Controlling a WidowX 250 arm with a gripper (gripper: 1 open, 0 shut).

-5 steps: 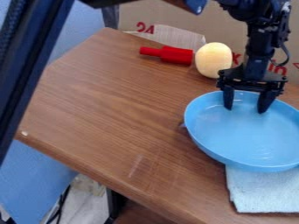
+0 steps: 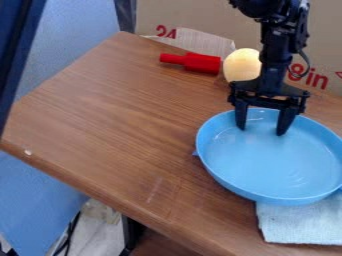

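Note:
My black gripper [image 2: 262,118] hangs over the back-left part of a light blue plastic dish [image 2: 274,168], its two fingers pointing down, apart, with nothing visible held between them. The fingertips reach down to about the dish's back rim; whether they touch it cannot be told. The dish lies at the right of the wooden table, on or beside a pale cloth [image 2: 301,225].
A red rolling pin [image 2: 190,61] and a cream oval object [image 2: 242,63] lie at the back, before a cardboard box [image 2: 174,15] and a whitish item [image 2: 201,42]. The table's middle and left are clear.
The gripper has moved left along the dish's back edge and slightly down. The dish has shifted slightly left.

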